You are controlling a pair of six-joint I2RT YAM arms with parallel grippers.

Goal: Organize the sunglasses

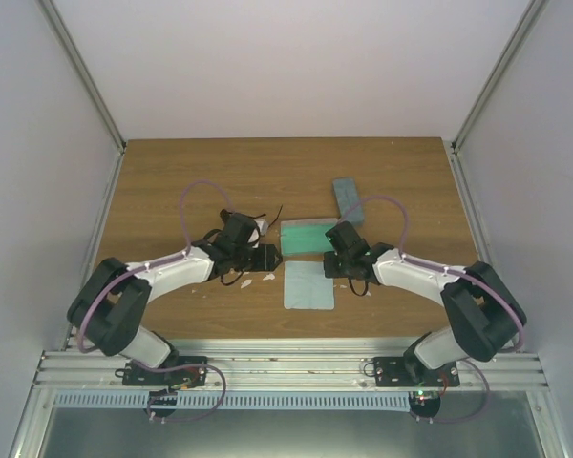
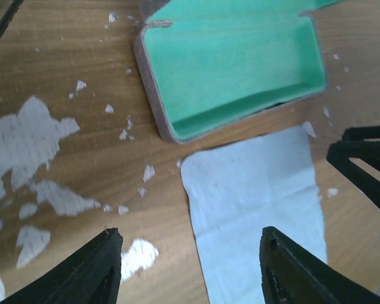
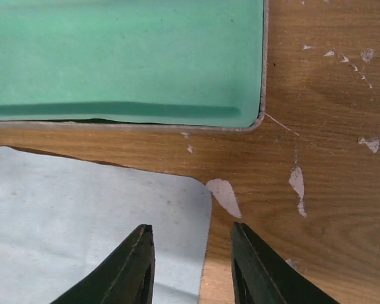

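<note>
In the top view the dark sunglasses (image 1: 275,216) are mostly hidden behind my left gripper (image 1: 265,258); a dark strip at the left wrist view's upper left may be one temple. An open case with a green interior (image 2: 234,69) lies at the centre, with a pale blue cloth (image 2: 253,215) flat in front of it. My left gripper is over the table left of the cloth, open with nothing between its fingers. My right gripper is open above the cloth's right edge, empty.
A grey oblong object (image 1: 348,200) lies behind and right of the case. Light worn patches mark the wood around the cloth. The back and outer sides of the table are otherwise clear.
</note>
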